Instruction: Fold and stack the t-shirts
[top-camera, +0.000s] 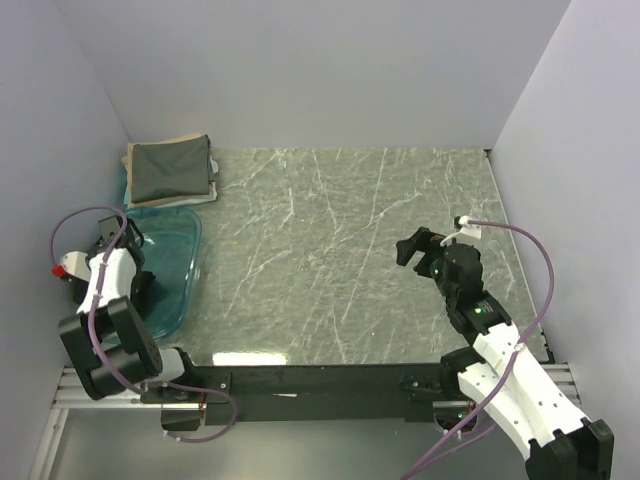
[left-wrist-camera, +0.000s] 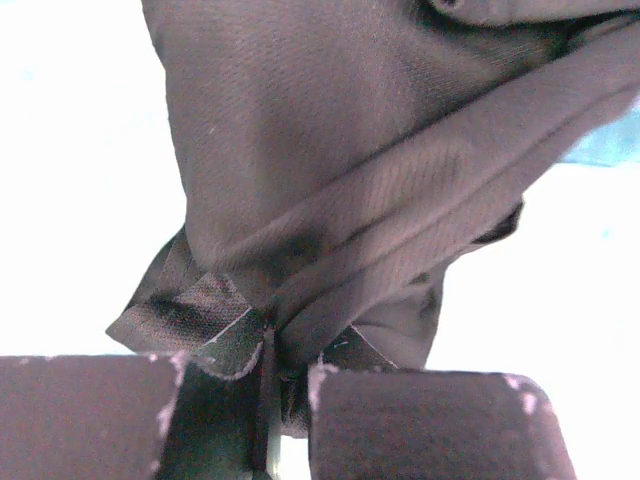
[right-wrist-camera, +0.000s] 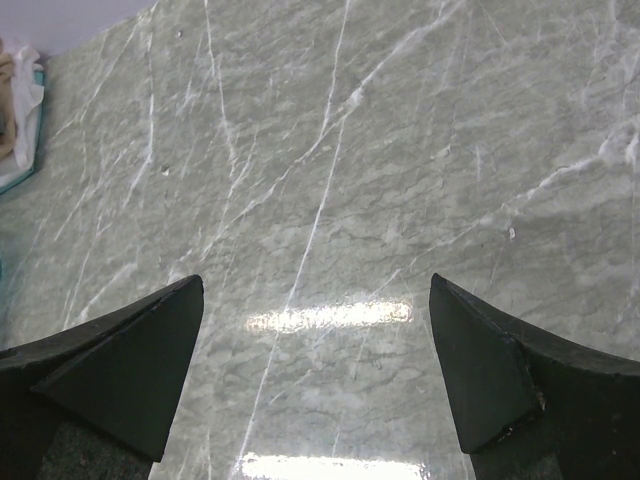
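Observation:
The black t-shirt (left-wrist-camera: 290, 130) fills most of the left wrist view, hanging in loose folds. Its lower part is pinched in my left gripper, whose fingers are closed together on the cloth. Seen from above, that arm reaches over the teal bin (top-camera: 190, 270) at the left, and it hides most of the shirt. At the back left lies a stack of folded t-shirts (top-camera: 172, 170), a dark grey-green one on top. My right gripper stands open above bare table on the right side, nothing between its fingers.
Grey marbled table (top-camera: 320, 250) lies clear from the bin across to the right arm. Walls rise at the back, left and right. The left arm is close to the left wall (top-camera: 50, 170).

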